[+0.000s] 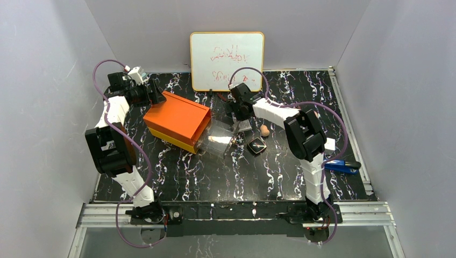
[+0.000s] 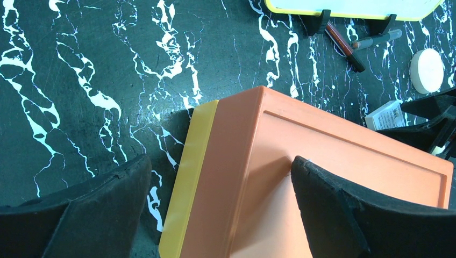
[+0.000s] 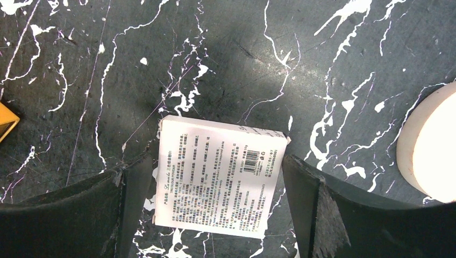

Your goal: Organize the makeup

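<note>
An orange box with a yellow lower part (image 1: 177,118) lies at left, a clear open piece (image 1: 218,137) at its right end. My left gripper is open over its back-left corner. My right gripper is open around a small printed carton (image 3: 218,177), one finger either side; contact is unclear. A white round item (image 3: 425,142) lies to its right. The left wrist view also shows a dark pencil (image 2: 339,40), a grey pencil (image 2: 376,40) and a white carton (image 2: 382,115).
A whiteboard (image 1: 227,59) stands at the back. A black square compact (image 1: 256,145), a beige sponge (image 1: 264,131) and a blue stapler (image 1: 339,166) lie on the right half. The front middle of the table is clear.
</note>
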